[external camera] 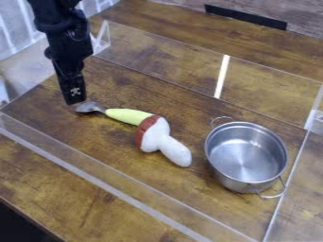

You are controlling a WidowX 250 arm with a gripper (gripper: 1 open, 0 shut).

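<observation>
The black gripper (74, 93) hangs at the upper left, open, above and left of a small metal utensil (90, 107) lying on the wooden table. The right part of the utensil is a pale green elongated handle (127, 116). A red-and-white mushroom-like object (153, 134) lies against it, with a white rounded part (176, 151) toward the lower right. A steel pot (244, 154) with two wire handles stands at the right.
Clear low walls surround the work area on the wooden table (89, 189). The back middle and front left of the surface are bare. A white strip (222, 76) lies near the back.
</observation>
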